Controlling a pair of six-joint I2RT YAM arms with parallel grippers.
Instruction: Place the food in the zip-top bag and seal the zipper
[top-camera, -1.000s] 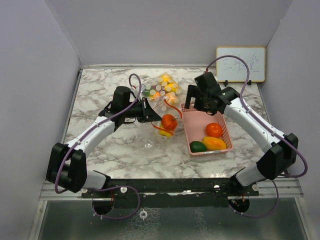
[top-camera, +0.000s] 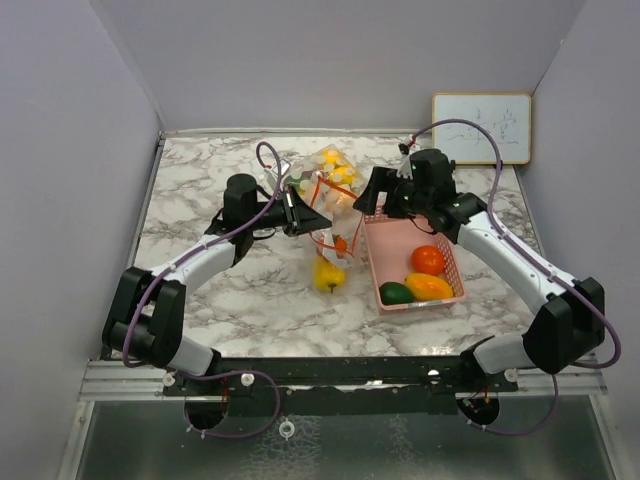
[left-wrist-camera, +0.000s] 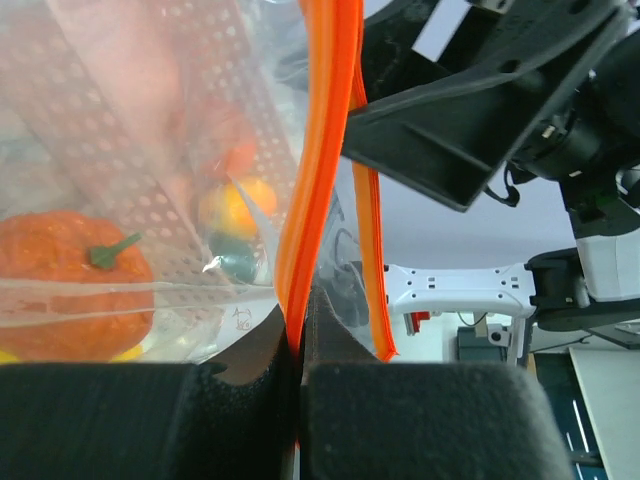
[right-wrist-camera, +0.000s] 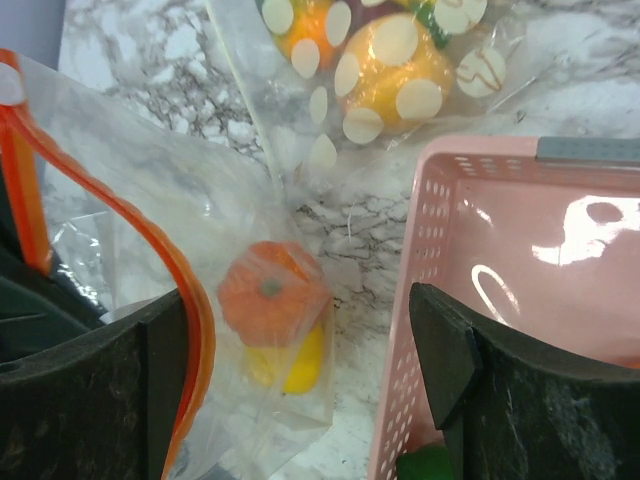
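The clear zip bag (top-camera: 336, 250) with orange zipper edge (left-wrist-camera: 318, 160) stands lifted at centre, my left gripper shut on that edge. An orange tomato-like vegetable (left-wrist-camera: 75, 285) and a yellow one (top-camera: 329, 275) lie low inside it. My right gripper is beside the bag's opening at the pink bin's back-left corner, its fingers apart, the bag's edge close to its left finger in the right wrist view.
The pink bin (top-camera: 395, 240) holds a tomato (top-camera: 428, 260), a yellow vegetable (top-camera: 427, 287) and a green one (top-camera: 395, 293). A filled bag (right-wrist-camera: 395, 70) lies behind. A whiteboard (top-camera: 481, 125) stands back right.
My left gripper has raised the bag's edge, and the vegetables sit lower in the bag. The right gripper has moved left, toward the bag.
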